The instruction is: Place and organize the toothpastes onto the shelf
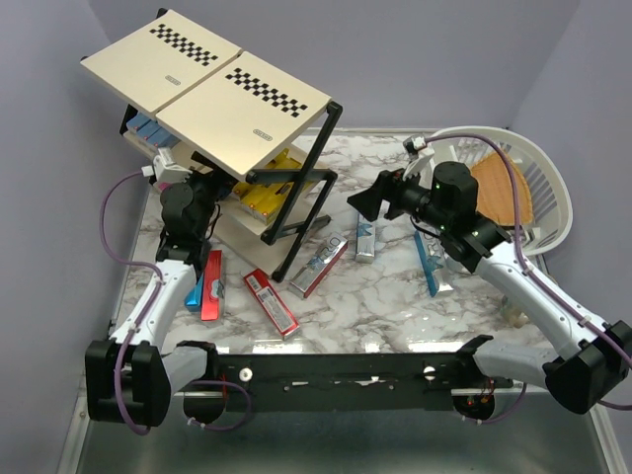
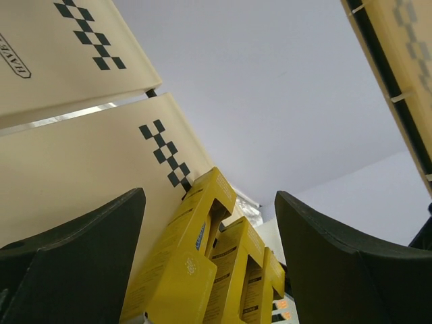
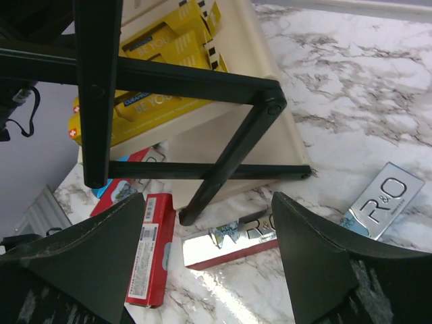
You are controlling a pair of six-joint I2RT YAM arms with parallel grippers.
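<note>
The shelf (image 1: 207, 94) stands at the back left with a cream top and black frame. Yellow toothpaste boxes (image 1: 262, 200) lie side by side on its middle level. In the left wrist view my left gripper is open, the ends of yellow boxes (image 2: 179, 287) showing between and below its fingers. My right gripper (image 1: 371, 205) hangs open over the table, empty, above a silver box (image 1: 365, 240). A red and silver box (image 1: 319, 265) and a red box (image 1: 272, 303) lie loose before the shelf. Blue boxes (image 1: 150, 130) sit at the shelf's left.
A white basket (image 1: 553, 188) with a wooden board stands at the back right. A blue packet (image 1: 427, 265) lies near the right arm. More boxes, one red (image 1: 211, 286), lie beside the left arm. The front middle of the table is clear.
</note>
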